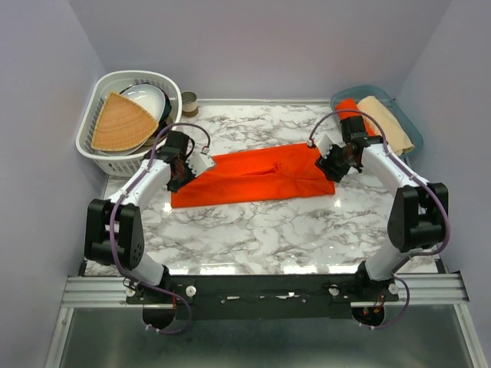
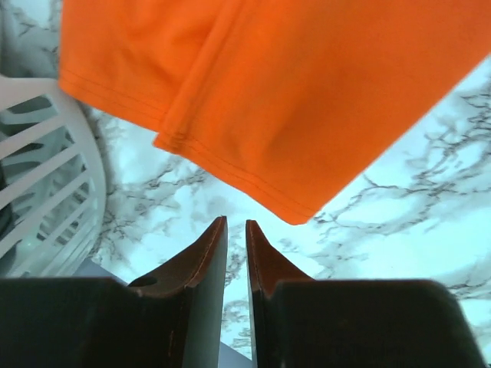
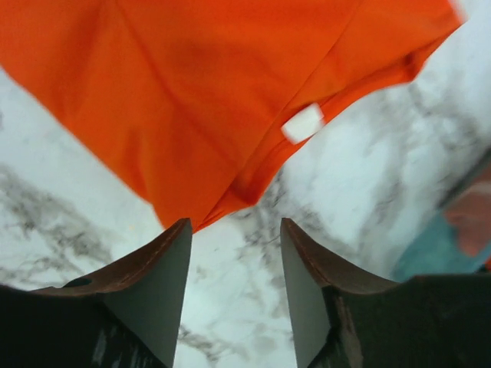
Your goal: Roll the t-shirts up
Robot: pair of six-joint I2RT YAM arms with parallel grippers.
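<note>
Spread on the table is the orange t-shirt (image 1: 261, 175), folded into a long strip with a crease along its length. Over its left end hangs my left gripper (image 1: 181, 184); its fingers (image 2: 207, 257) stand a narrow gap apart with nothing between them, just off a corner of the cloth. My right gripper (image 1: 333, 172) hovers at the right end. In the right wrist view its fingers (image 3: 173, 264) are wide apart, short of the shirt's near corner, and a white tag (image 3: 303, 123) shows along the edge. The arms cover parts of both ends in the top view.
A white laundry basket (image 1: 87, 138) with plates and a woven piece stands at the back left, close to the left gripper. A metal cup (image 1: 189, 103) is beside it. The blue bin (image 1: 413, 129) at the back right holds orange and beige cloth. Marble table (image 1: 261, 238) lies bare in front.
</note>
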